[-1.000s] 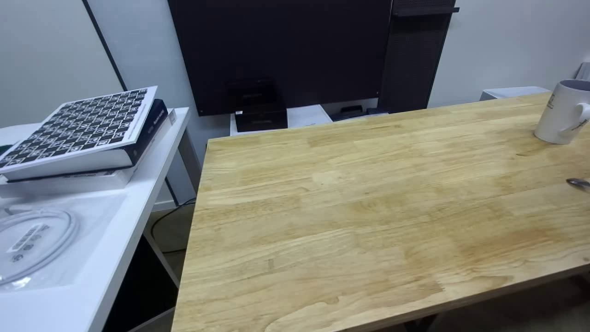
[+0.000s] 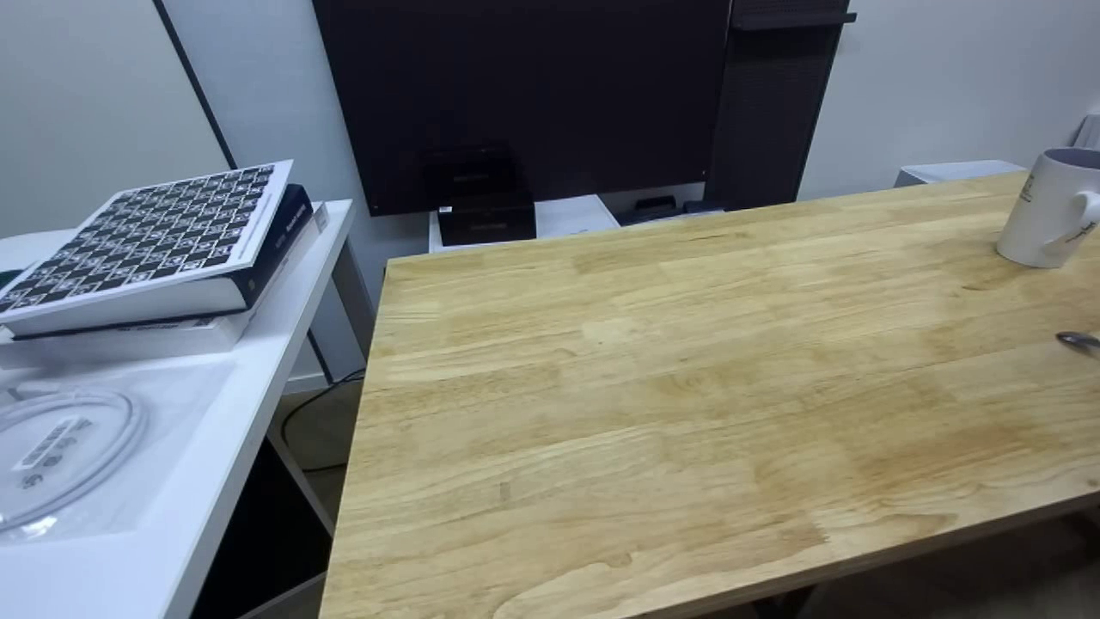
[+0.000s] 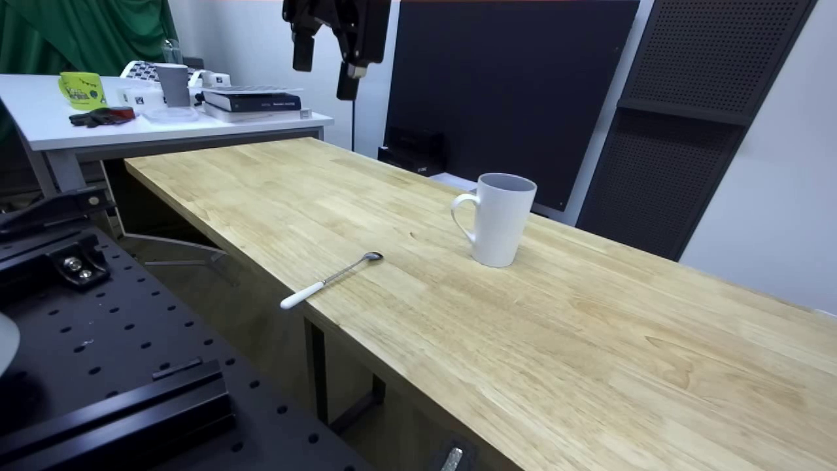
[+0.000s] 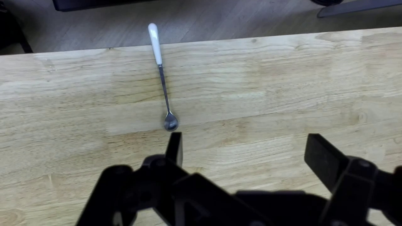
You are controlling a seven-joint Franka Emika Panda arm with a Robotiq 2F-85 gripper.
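Observation:
A long spoon with a white handle (image 3: 302, 295) lies across the near edge of the wooden table, its handle overhanging. Its metal bowl (image 4: 171, 122) points inward, toward the middle of the tabletop. Farther in stands a tall white mug (image 3: 503, 224), upright, its handle on the left in exterior view 2; exterior view 1 catches the mug (image 2: 1043, 211) at its right edge. High above the table, my gripper (image 3: 323, 74) is open and empty. In the wrist view the fingers of the gripper are spread wide over bare wood, the spoon beyond the left one.
The wooden tabletop (image 2: 660, 392) is mostly clear. A white side table (image 2: 278, 340) carries stacked books (image 2: 165, 242) and a bagged cable (image 2: 77, 454). A black perforated platform (image 3: 180, 345) faces the table's near edge across a gap. A dark panel (image 3: 502, 94) stands behind.

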